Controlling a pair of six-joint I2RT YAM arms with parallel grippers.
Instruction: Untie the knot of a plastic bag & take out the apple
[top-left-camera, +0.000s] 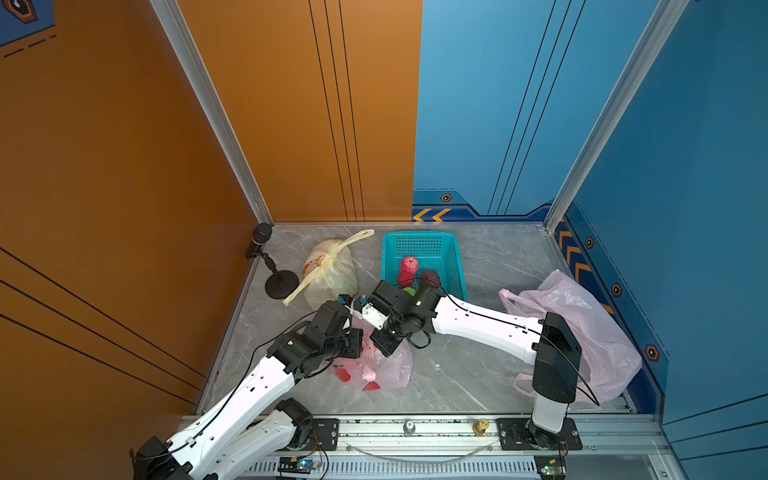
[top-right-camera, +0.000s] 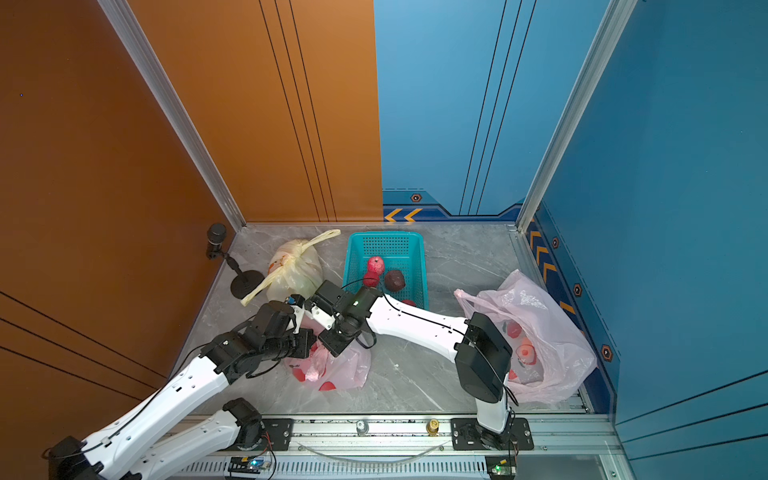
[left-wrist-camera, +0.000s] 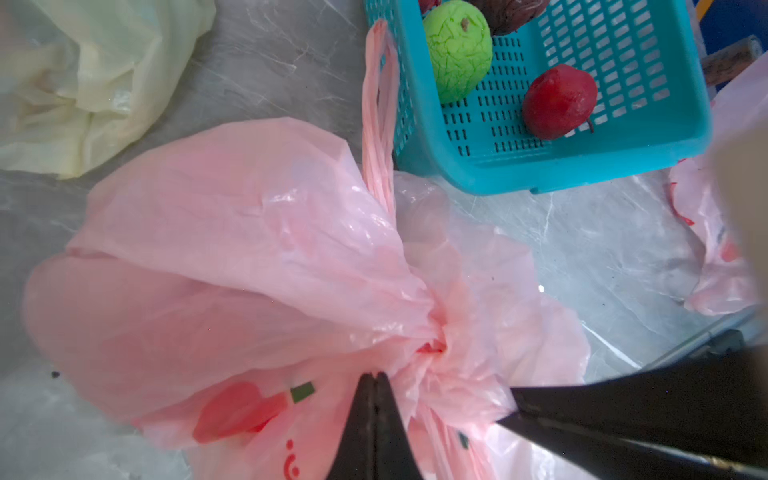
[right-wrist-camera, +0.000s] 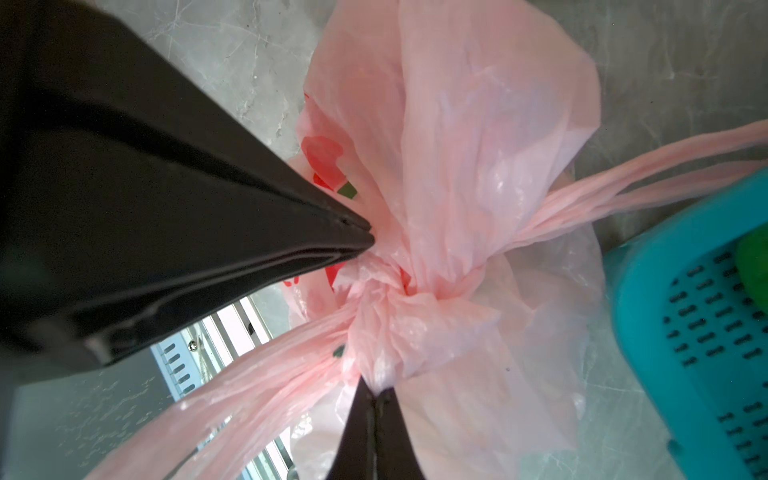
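A pink plastic bag (left-wrist-camera: 256, 208) lies between my arms, its knot (left-wrist-camera: 433, 345) twisted tight in the middle and one long handle (left-wrist-camera: 378, 120) stretching toward the basket. In the right wrist view a peak of pink film beside the knot (right-wrist-camera: 408, 289) runs into the tips of my right gripper, which is shut on it. My left gripper is shut just over the bag, left of the knot, and no film shows between its fingertips. Whether it touches the bag I cannot tell. Red and green print shows on the film; no apple can be made out inside.
The teal basket (left-wrist-camera: 576, 177) behind the bag holds several fruits, among them a green one (left-wrist-camera: 457, 52). A knotted yellowish bag (top-left-camera: 330, 272) sits at the back left near a black stand (top-left-camera: 281, 284). Another pink bag (top-left-camera: 584, 328) fills the right side.
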